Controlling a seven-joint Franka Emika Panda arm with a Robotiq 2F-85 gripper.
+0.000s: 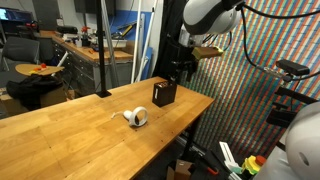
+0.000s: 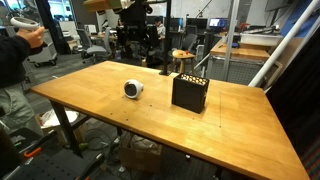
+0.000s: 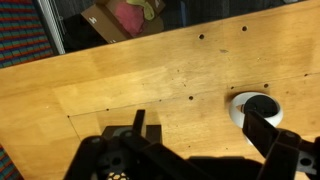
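Note:
A white ring-shaped roll (image 1: 137, 117) lies on the wooden table (image 1: 70, 135); exterior view 2 shows the roll (image 2: 130, 89) left of a black box with a gridded top (image 2: 188, 93). The same box (image 1: 163, 95) stands near the table's far end in exterior view 1. My gripper (image 1: 187, 72) hangs above the table, clear of both things. In the wrist view, the gripper is open, its dark fingers spread wide with bare wood between them. The roll (image 3: 237, 106) appears there beside the right finger, partly covered by it.
Beyond the table edge, a cardboard box (image 3: 112, 22) holding a reddish item sits lower down. A pole (image 2: 229, 48) rises behind the table. Much of the tabletop (image 2: 240, 125) is bare.

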